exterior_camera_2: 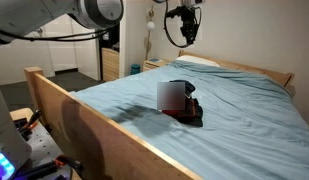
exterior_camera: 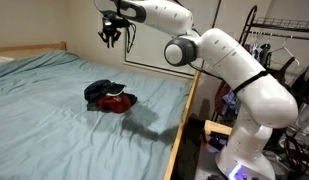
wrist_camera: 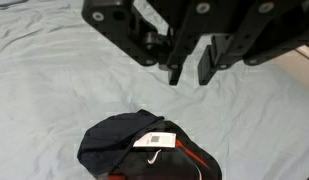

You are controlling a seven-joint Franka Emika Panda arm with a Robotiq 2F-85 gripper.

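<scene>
My gripper [exterior_camera: 109, 42] hangs high above the blue-covered bed, well clear of the pile of headwear-like items. In the wrist view its two dark fingertips [wrist_camera: 175, 75] stand apart with nothing between them. Below them lies a dark navy cloth item [wrist_camera: 109, 140], perhaps a cap, against a black item with red trim [wrist_camera: 184, 160] that bears a white swoosh. A white label [wrist_camera: 154, 140] shows where the two meet. In exterior view 1 the navy item [exterior_camera: 97, 90] is left of the red and black one [exterior_camera: 117, 102], touching it.
The bed's blue sheet [exterior_camera: 54, 130] is bare around the pile. A wooden bed rail [exterior_camera_2: 114, 140] runs along the near side, between robot base and mattress. A pillow [exterior_camera_2: 197, 61] lies at the headboard. A grey block masks part of the pile in exterior view 2.
</scene>
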